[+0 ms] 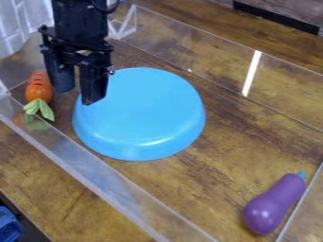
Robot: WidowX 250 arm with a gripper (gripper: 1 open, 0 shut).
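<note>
My black gripper (74,80) hangs at the upper left, above the left rim of a round blue dish (145,118) and just right of an orange toy carrot (38,89) with green leaves. Its two fingers point down, apart, and I see nothing held between them. A purple eggplant (271,206) lies at the lower right of the wooden surface.
Clear plastic walls run along the lower left and the right side. A small blue object (7,227) sits in the lower left corner, beyond the wall. The wood right of the dish is mostly bare.
</note>
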